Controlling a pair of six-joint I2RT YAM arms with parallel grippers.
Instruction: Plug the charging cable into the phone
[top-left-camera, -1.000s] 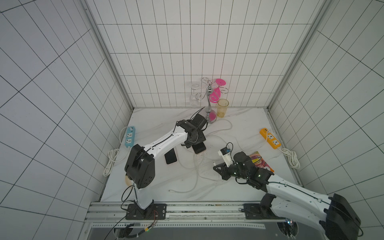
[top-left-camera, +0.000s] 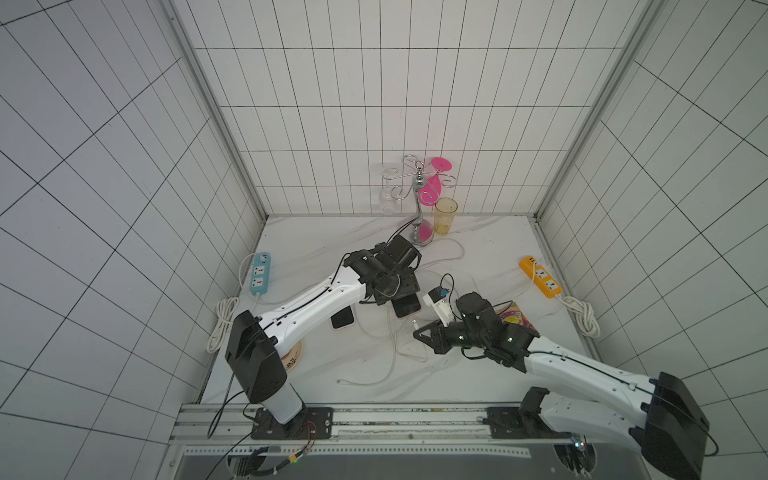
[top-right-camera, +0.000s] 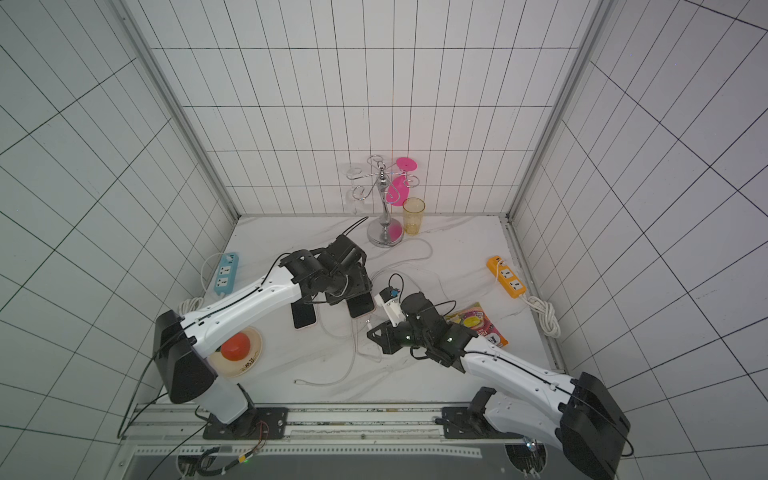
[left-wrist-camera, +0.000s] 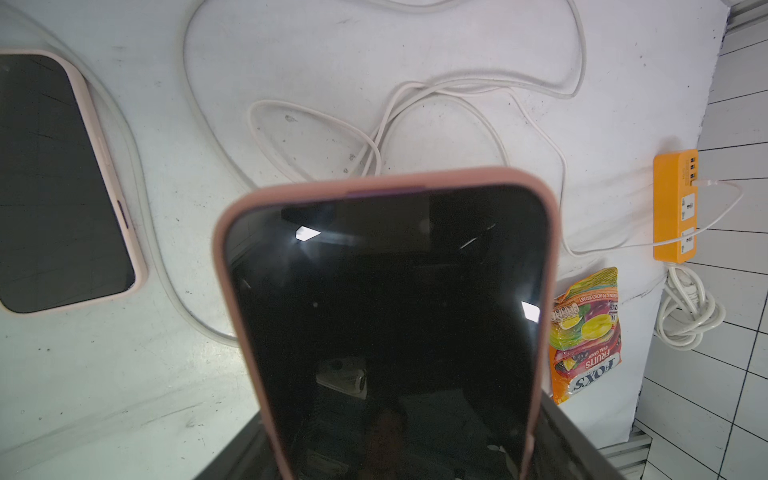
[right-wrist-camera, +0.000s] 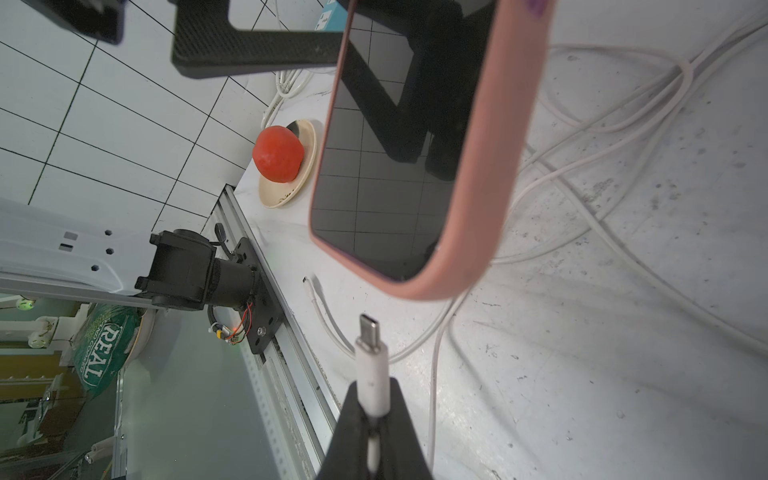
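Note:
Gripped by its sides, a phone in a pink case hangs above the table in my left gripper. In the right wrist view the same phone is tilted, its lower pink edge facing the cable. My right gripper is shut on the white charging cable, whose metal plug tip points up toward that edge. A gap separates tip and phone. The port cannot be made out. A second pink-edged phone lies flat on the table.
Loose white cables sprawl across the table. An orange power strip and a candy bag are at right; a blue strip is at left. A glass rack stands at the back, a plate front left.
The left arm has brought the held phone slightly right and toward the front. My right gripper has moved left and slightly back with the cable, closing the distance.

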